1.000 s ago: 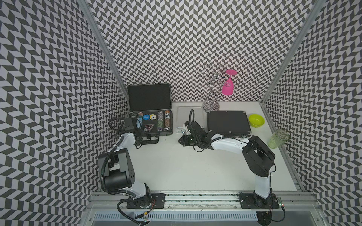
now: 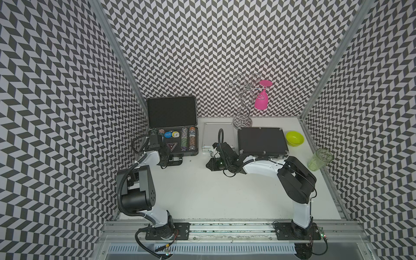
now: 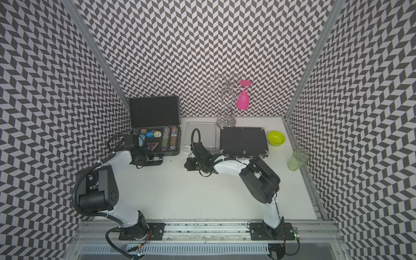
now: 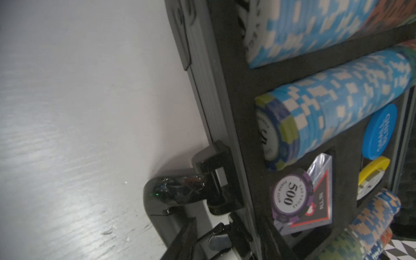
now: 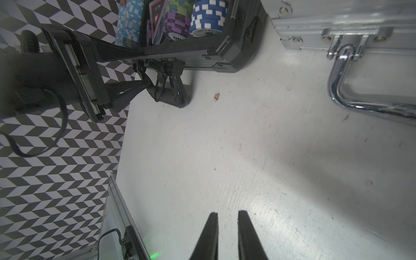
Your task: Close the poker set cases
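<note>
At the left stands the open poker case [image 2: 172, 111], lid upright, with rows of chips [image 4: 329, 104], a triangular marker and dealer buttons inside. My left gripper is low at the case's front edge by the handle [image 4: 173, 192] and latch, its fingers apart. The closed silver case [image 3: 199, 132] lies in the middle, its handle [image 5: 338, 84] toward the front. A closed black case [image 2: 261, 139] lies right of it. My right gripper is in front of the silver case, fingers part open over bare table.
A wire glass holder [image 2: 242, 121] with a pink cup [image 2: 261, 101] stands at the back. A lime bowl [image 2: 294, 137] and a clear greenish glass [image 2: 319, 160] are at the right. The front middle of the table [image 2: 216, 195] is clear.
My left arm has moved a little rightward along the open case. My right gripper has shifted slightly toward the front. The cases are unchanged.
</note>
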